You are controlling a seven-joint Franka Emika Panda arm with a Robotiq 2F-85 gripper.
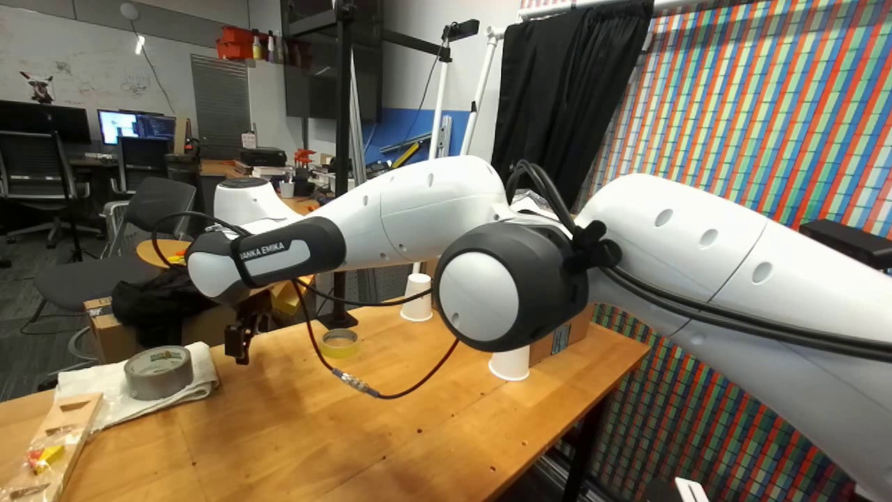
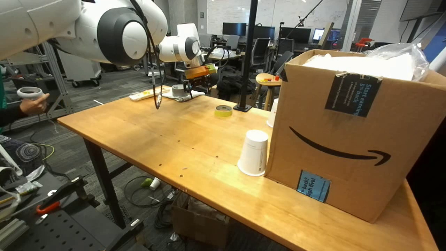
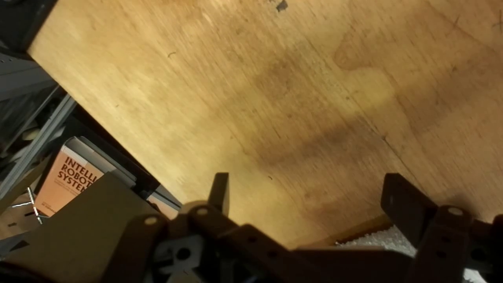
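My gripper is open in the wrist view, its two dark fingers [image 3: 219, 194] wide apart over bare wood and nothing between them. In exterior view 1 the gripper [image 1: 239, 341] hangs low by the table's far edge, right of a grey tape roll [image 1: 159, 373] on a folded white cloth [image 1: 202, 368]. Exterior view 2 has the gripper [image 2: 199, 85] near that cloth [image 2: 190, 97] as well. A yellow tape roll [image 2: 223, 111] lies flat, nearer the table's middle. No white ball can be seen in any current view.
Two upside-down white cups [image 2: 253, 152] [image 1: 416, 298] stand by a large cardboard box [image 2: 351, 138]. A black post [image 2: 248, 62] rises from the table's far edge. A wooden strip [image 1: 63, 439] lies at the left. The table's middle [image 2: 167, 134] is clear.
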